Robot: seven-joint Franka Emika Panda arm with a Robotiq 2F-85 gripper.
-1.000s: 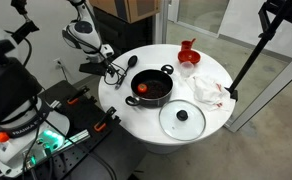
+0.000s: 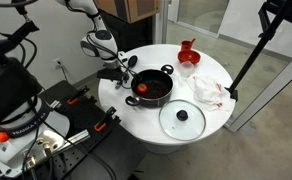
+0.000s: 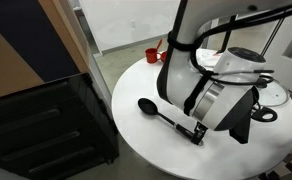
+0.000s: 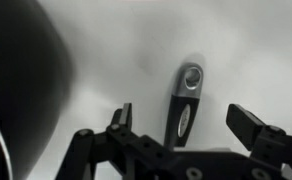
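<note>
A black spoon [image 3: 164, 117] with a grey-tipped handle lies on the white round table. Its rounded head shows clear of the arm in exterior view 2 and in exterior view 1. Above the handle end, my gripper is open. The handle [image 4: 185, 100] appears between the two spread fingers in the wrist view, with white surface visible on both sides of it. Beside the arm stands a black pot [image 2: 154, 98] holding a round red item [image 2: 142, 88].
A glass lid [image 2: 182, 121] with a black knob lies at the front right. Red cup [image 2: 188, 45] and white cloth [image 2: 202, 88] are farther back. The pot's dark wall [image 4: 31, 80] rises close on the wrist view's left. Black-and-orange clamps are on the black platform to the left of the table.
The arm has moved rightward from the table's left edge, over the spoon and close to the pot. The pot, lid and cloth have stayed put.
</note>
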